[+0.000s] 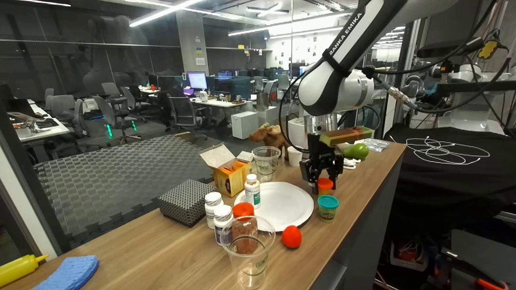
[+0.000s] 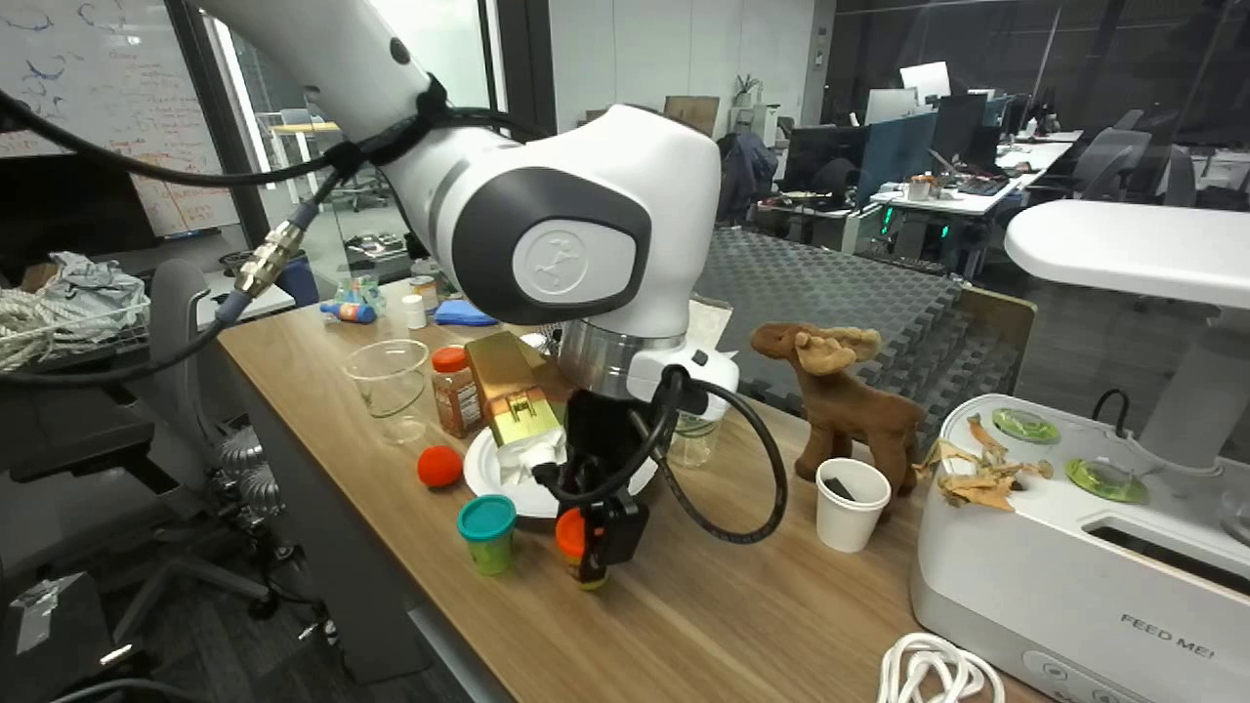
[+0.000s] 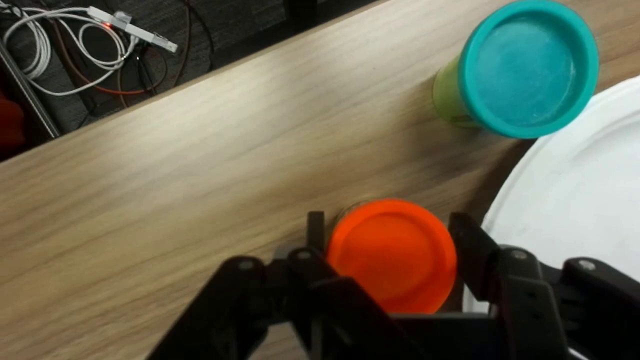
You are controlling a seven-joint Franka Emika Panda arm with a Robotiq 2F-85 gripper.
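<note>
An orange-lidded tub (image 3: 393, 255) stands upright on the wooden table, between the two fingers of my gripper. In the wrist view one dark finger (image 3: 315, 230) is on the lid's left and the other (image 3: 469, 235) on its right, close to the rim; whether both touch it I cannot tell. The fingers are part open, about as wide as the lid. From the first exterior view, the orange lid (image 1: 324, 183) shows between the fingertips at table height. A teal-lidded tub (image 1: 327, 208) stands just beside it, and a white plate (image 1: 295, 205) lies close by.
Around the plate stand white bottles (image 1: 252, 191), a red-capped jar (image 1: 245, 227), clear cups (image 1: 251, 263) and a red ball (image 1: 291, 237). A white paper cup (image 2: 852, 504) and toy moose (image 2: 846, 404) stand farther off. Bare table (image 3: 180, 180) lies right of the gripper.
</note>
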